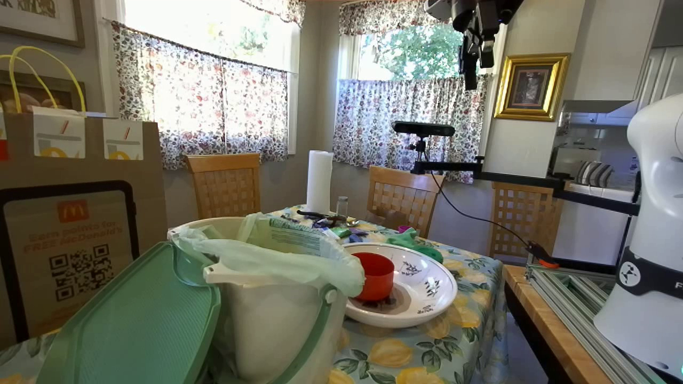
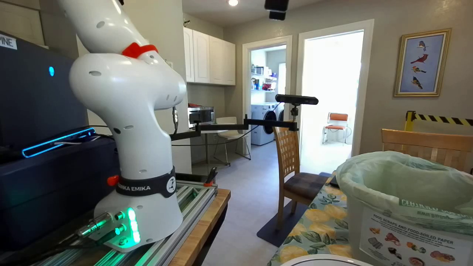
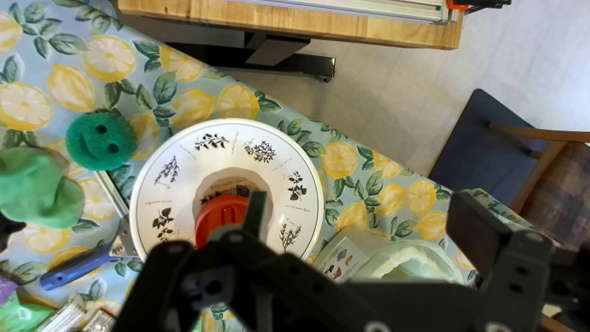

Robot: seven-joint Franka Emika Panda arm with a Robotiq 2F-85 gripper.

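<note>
High above the table hangs my gripper, its two dark fingers point(image 3: 469, 224) spread far apart in the wrist view, with nothing held between them. In exterior view 1 the gripper point(image 1: 477, 70) is near the top edge, well clear of everything on the table. A wide white bowl point(image 1: 427, 281) with dark plant prints stands on the lemon-patterned tablecloth. Inside it sits a red cup point(image 1: 378, 276); in the wrist view the red cup point(image 3: 218, 216) is partly hidden by the gripper. Close beside the bowl is a pale bin point(image 1: 282, 326) with a green liner.
A green lid point(image 1: 137, 313) leans against the bin near a paper bag point(image 1: 77, 211). A green smiley sponge point(image 3: 101, 141), a green cloth point(image 3: 38, 185) and a blue-handled tool point(image 3: 77, 271) crowd the bowl's other side. A camera arm point(image 1: 448, 166) crosses behind the table.
</note>
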